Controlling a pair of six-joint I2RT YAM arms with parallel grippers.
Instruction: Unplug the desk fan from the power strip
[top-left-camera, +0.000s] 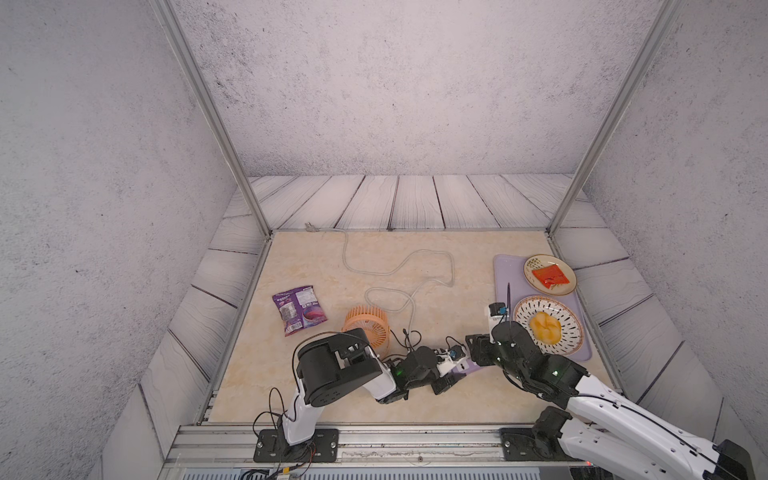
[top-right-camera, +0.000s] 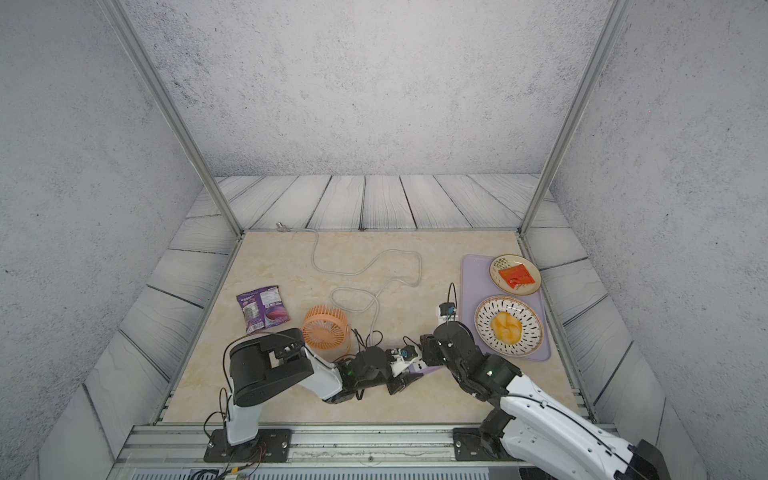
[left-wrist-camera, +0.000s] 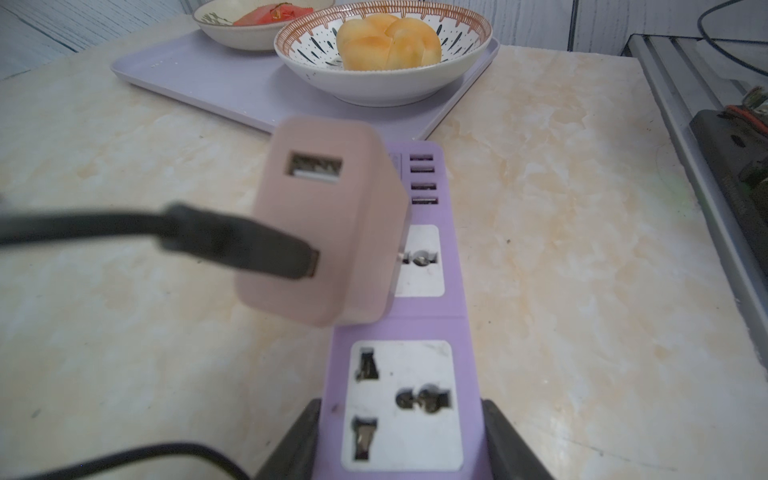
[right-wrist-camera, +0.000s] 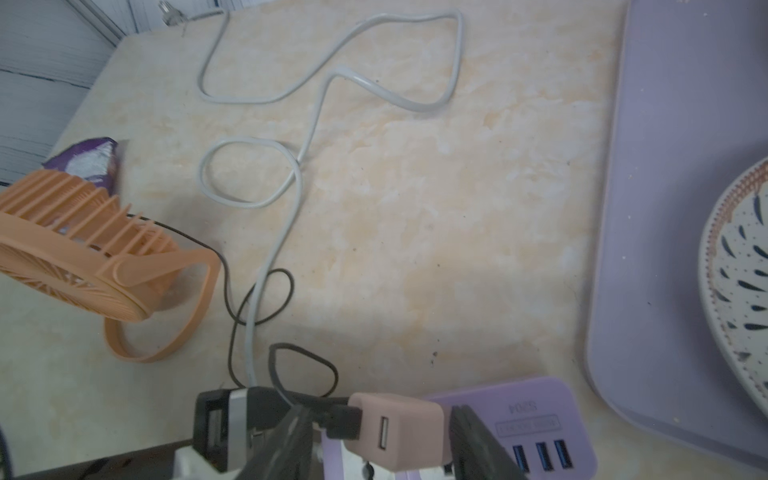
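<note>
The purple power strip (left-wrist-camera: 400, 329) lies on the table, with my left gripper shut across its near end. A pink adapter (left-wrist-camera: 320, 216) with a black cable plugged into its face stands tilted at the strip's middle socket. A sliver of metal shows between adapter and socket; how deep the prongs sit cannot be told. My right gripper is open, its fingers (right-wrist-camera: 292, 444) apart, with the adapter seen between and beyond them. None of its fingers show around the adapter in the left wrist view. The orange fan (right-wrist-camera: 96, 256) stands left of the strip.
A lavender tray (top-left-camera: 505, 276) with a bowl of bread (top-left-camera: 548, 325) and a plate (top-left-camera: 549, 274) lies at the right. The strip's grey cord (top-left-camera: 432, 252) loops across the back. A purple snack bag (top-left-camera: 299, 309) rests at the left.
</note>
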